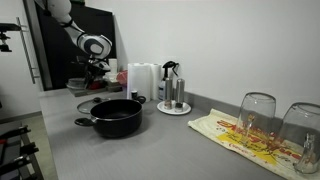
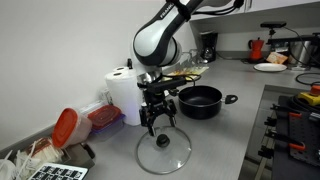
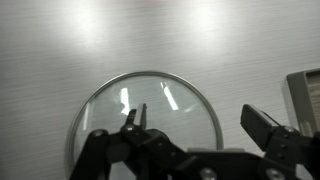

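A clear glass lid [image 2: 178,160] with a silver rim and a black knob [image 2: 163,142] lies flat on the grey table. Above it, my gripper [image 2: 161,122] points downward and stands open, with nothing between its fingers. From the wrist, the lid [image 3: 100,110] sits under the left finger, which partly covers the knob; the right finger [image 3: 258,125] is past the lid's right rim, away from the pot. Beside the lid is a black two-handled pot [image 1: 118,120], uncovered, its inside looking dark. In the first exterior view the lid [image 1: 88,104] shows behind the pot.
Behind the lid stand red and clear containers [image 2: 70,128] and white paper rolls [image 2: 120,88]. A plate with shakers [image 1: 174,107] is near the wall. Two upturned glasses [image 1: 257,112] rest on a yellow cloth [image 1: 222,125]. The table's front middle is clear.
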